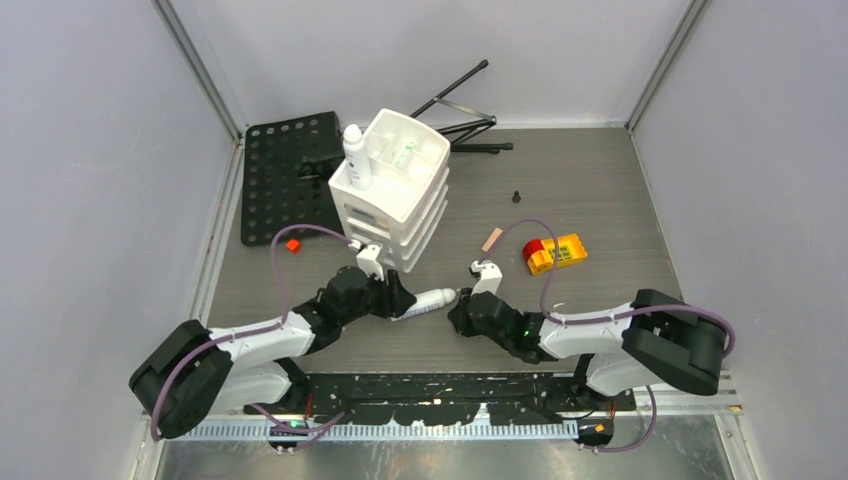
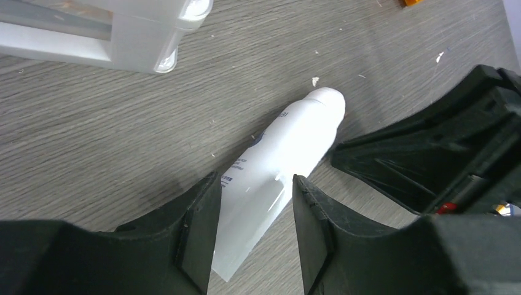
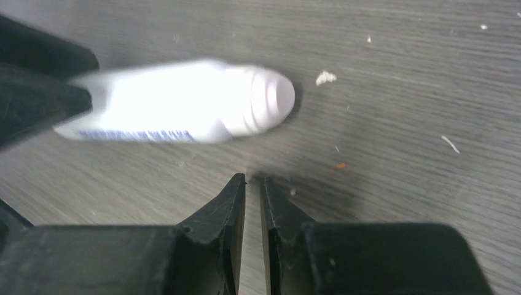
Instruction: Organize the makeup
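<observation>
A white tube with small print [image 1: 425, 303] lies on the grey table between the grippers. My left gripper [image 1: 395, 300] is over its left end; in the left wrist view its fingers are partly open over the tube's flat end, not gripping it. My right gripper [image 1: 463, 305] is at the capped end; in the right wrist view its fingertips [image 3: 237, 190] are close together below the tube [image 3: 166, 104], with nothing visible between them. A white drawer organizer [image 1: 405, 150] stands behind, with an upright white bottle [image 1: 357, 157] on top.
A black perforated panel [image 1: 280, 175] and small red cube [image 1: 293, 245] are at the left. A yellow toy [image 1: 560, 253], tan block [image 1: 492, 239] and small dark object [image 1: 516, 196] lie at the right. A black folding stand is at the back. The back right is mostly clear.
</observation>
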